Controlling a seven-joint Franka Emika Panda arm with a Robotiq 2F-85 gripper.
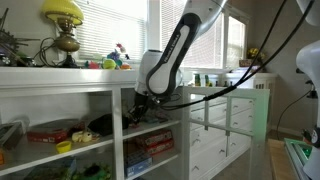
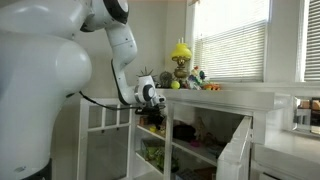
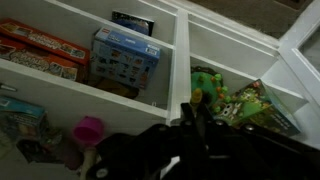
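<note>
In the wrist view a small yellow object is at the tips of my gripper, which looks shut on it. Its exact shape is hard to make out. Exterior view 1 has the gripper low in front of the shelf unit, close to the white upright post. From the other side, exterior view 2 places the gripper at the cabinet's far end, its fingers small and dark.
Boxes, among them a blue one and a red one, lie on shelves left of the white divider in the wrist view. A pink cup sits lower. A brass lamp stands on the cabinet top.
</note>
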